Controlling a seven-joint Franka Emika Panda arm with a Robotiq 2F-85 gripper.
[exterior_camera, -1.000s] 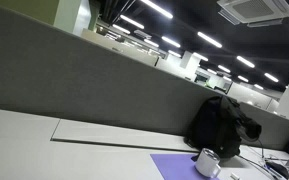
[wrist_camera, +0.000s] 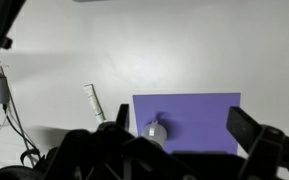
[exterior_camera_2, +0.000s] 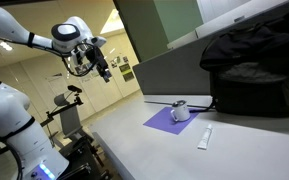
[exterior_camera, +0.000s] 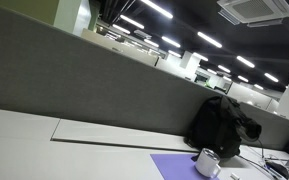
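A light-coloured mug point(exterior_camera_2: 179, 112) stands upright on a purple mat point(exterior_camera_2: 160, 122) on the white table. Both also show at the bottom of exterior view 1, the mug point(exterior_camera: 207, 163) on the mat point(exterior_camera: 171, 165). From above, in the wrist view, the mug point(wrist_camera: 156, 131) is near the mat's left side, partly covered by the gripper. My gripper is open, its fingers wide apart with nothing held between them. In exterior view 2 the arm holds the gripper point(exterior_camera_2: 103, 68) high at the left, well above the table and away from the mug.
A slim white tube-like item point(exterior_camera_2: 204, 136) lies on the table beside the mat. Behind stands a black bag point(exterior_camera_2: 254, 75) against the grey partition point(exterior_camera: 94, 85). Cables point(wrist_camera: 17, 118) run along the wrist view's left edge. Much of the tabletop is bare.
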